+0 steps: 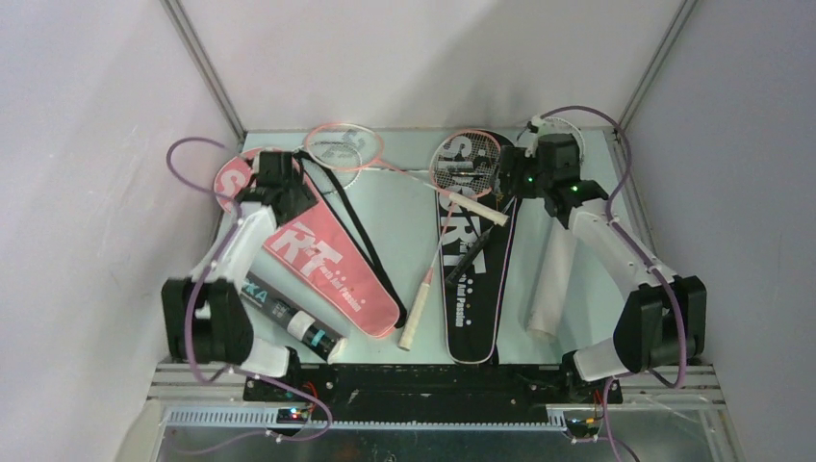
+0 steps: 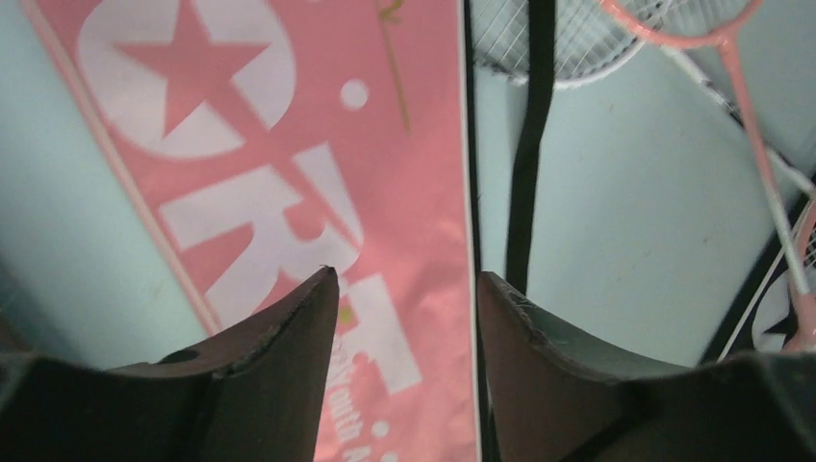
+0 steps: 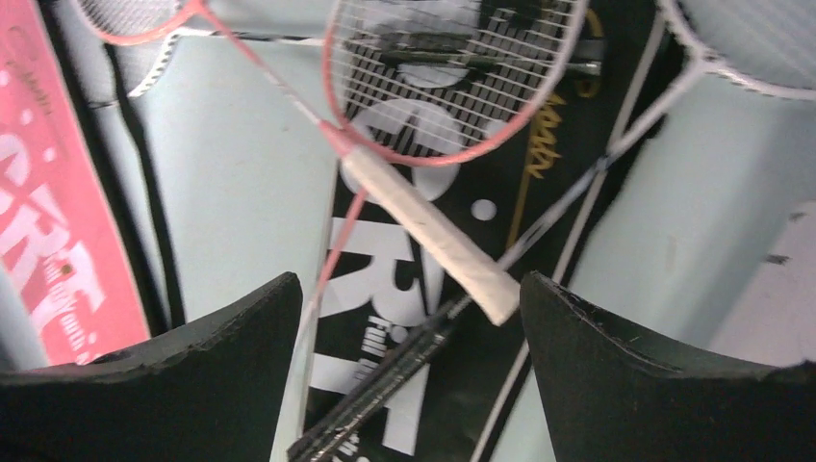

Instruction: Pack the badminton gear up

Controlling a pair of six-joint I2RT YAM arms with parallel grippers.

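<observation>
My left gripper hangs open over the pink racket bag, nothing between its fingers. My right gripper is open above the black racket bag; below it lie a cream racket grip and a dark grip. Pink-framed rackets cross near the back centre, over white-framed ones. Another racket head at the back right is partly behind the right arm. A white tube lies right of the black bag, and a dark tube lies at the front left.
A black strap runs along the pink bag's right side. Bare table shows between the bags. Walls rise at the back and both sides.
</observation>
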